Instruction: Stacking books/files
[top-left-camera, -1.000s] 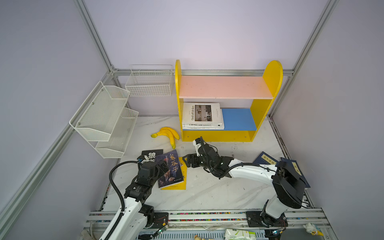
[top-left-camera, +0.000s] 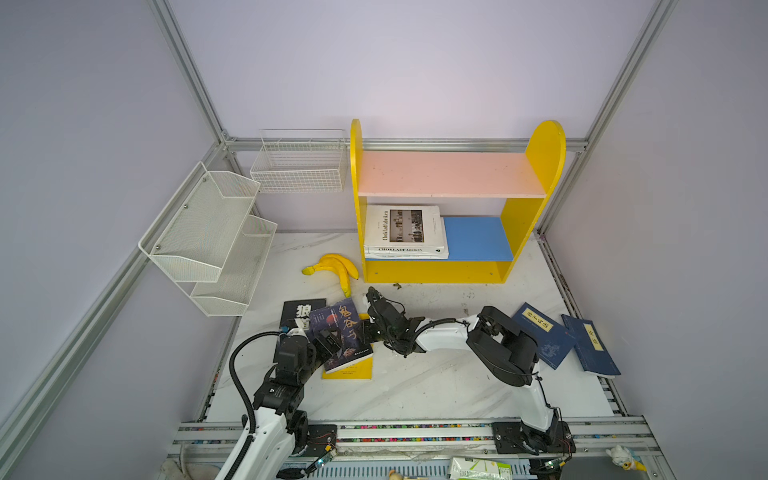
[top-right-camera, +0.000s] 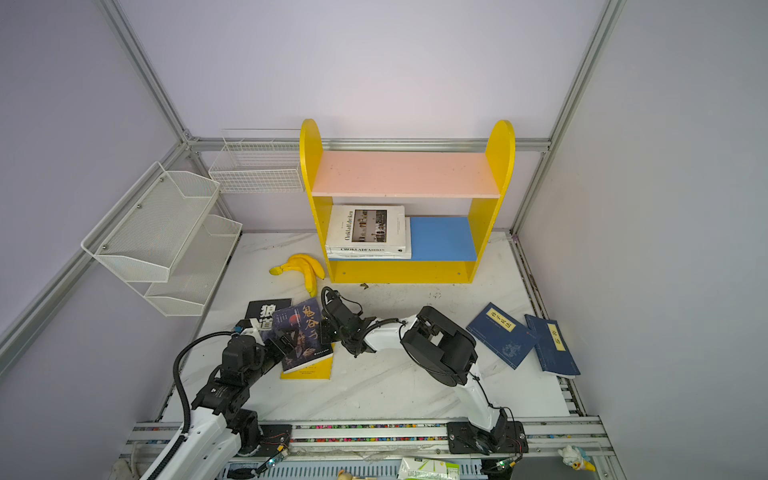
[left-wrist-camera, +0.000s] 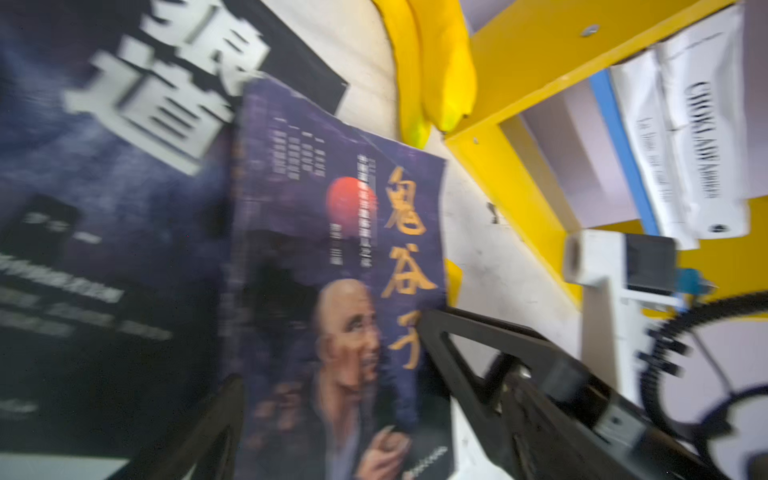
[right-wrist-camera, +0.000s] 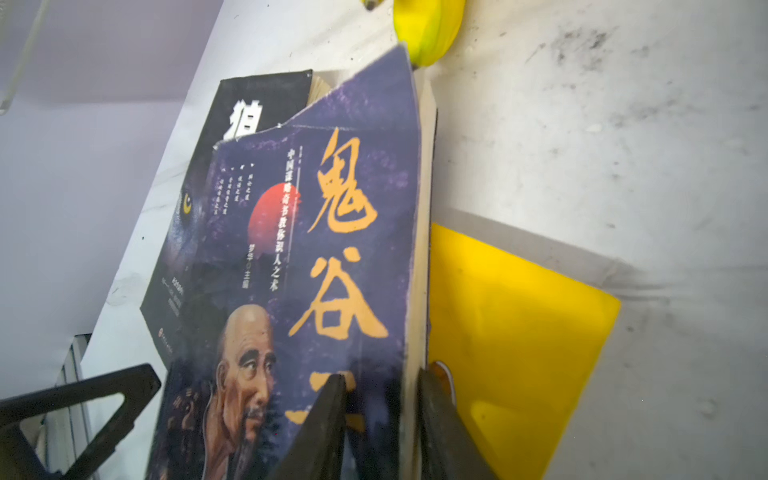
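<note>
A purple book with orange characters (top-left-camera: 340, 328) lies overlapping a black book (top-left-camera: 296, 308) and a yellow book (right-wrist-camera: 520, 320) at the left front. My left gripper (top-left-camera: 324, 340) stands open over the purple book's left and lower part. My right gripper is at that book's right edge, part open, its fingers blurred; whether anything is between them is unclear. Two dark-blue books (top-left-camera: 544, 336) (top-left-camera: 592, 356) lie at the right. White books (top-left-camera: 404, 232) are stacked on the shelf's blue board (top-left-camera: 476, 240).
Bananas (top-left-camera: 332, 268) lie to the left of the yellow shelf unit (top-left-camera: 532, 216), whose pink top (top-left-camera: 448, 172) is empty. White mesh racks (top-left-camera: 200, 232) stand at the left, with a wire basket (top-left-camera: 296, 168) behind. The table's front centre is clear.
My right gripper has moved down and left to the purple book's edge. The left gripper has come slightly down toward the front.
</note>
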